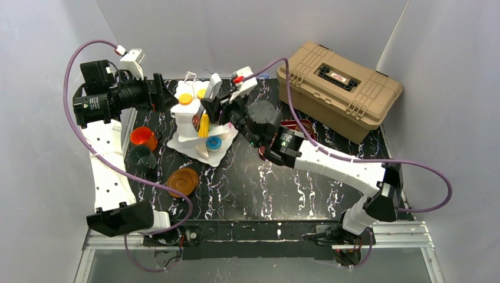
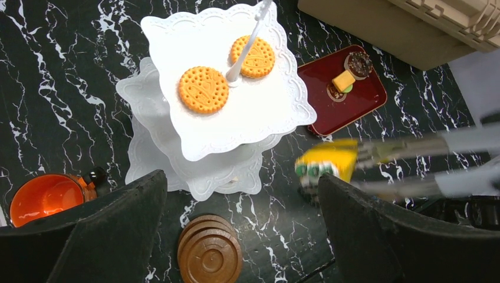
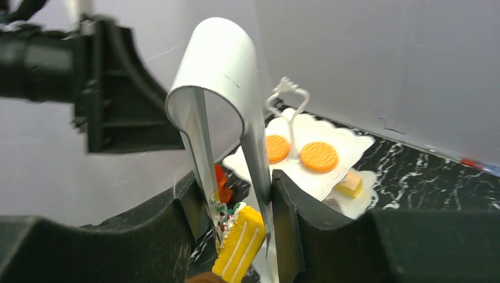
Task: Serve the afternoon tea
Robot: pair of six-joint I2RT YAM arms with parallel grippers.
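Observation:
My right gripper (image 1: 215, 106) is shut on metal tongs (image 3: 221, 65), which pinch a yellow layered cake piece (image 3: 239, 242) in front of the white tiered stand (image 2: 247, 112). Two round biscuits (image 2: 203, 89) sit on its top tier; lower tiers are partly hidden, with a blue treat (image 1: 214, 143) and a pale wedge (image 1: 201, 151) on the bottom one. My left gripper (image 1: 162, 93) hangs open just left of the stand, nothing between its fingers. A red tray (image 2: 365, 103) with several small treats lies to the right, partly hidden from above by my right arm.
An orange cup (image 1: 142, 137), a dark green cup (image 1: 141, 158) and stacked brown saucers (image 1: 182, 181) stand at the left. A tan case (image 1: 336, 88) fills the back right. The dark tabletop (image 1: 247, 200) is clear at the front centre.

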